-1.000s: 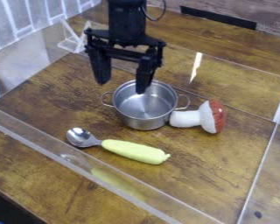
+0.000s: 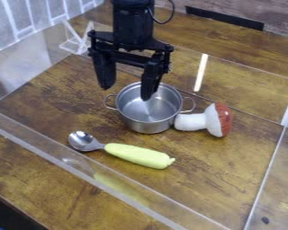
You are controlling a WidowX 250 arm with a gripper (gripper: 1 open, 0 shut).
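Observation:
My black gripper (image 2: 129, 77) hangs over the upper middle of the table, open, its two fingers pointing down on either side, above and behind a steel pot (image 2: 149, 113) with two side handles. A spoon (image 2: 83, 141) lies in front of the pot at the left, its handle hidden at or under a pale green corn-like toy (image 2: 139, 155). A toy mushroom (image 2: 211, 121) with a white stem and red-brown cap lies on its side right of the pot.
The wooden table (image 2: 50, 99) has clear acrylic walls along its sides. A thin white streak of reflected light shows behind the pot at the right. The table's left and front right are clear.
The gripper has shifted slightly and turned a little over the last second, staying above and behind the pot. The objects on the table have not moved.

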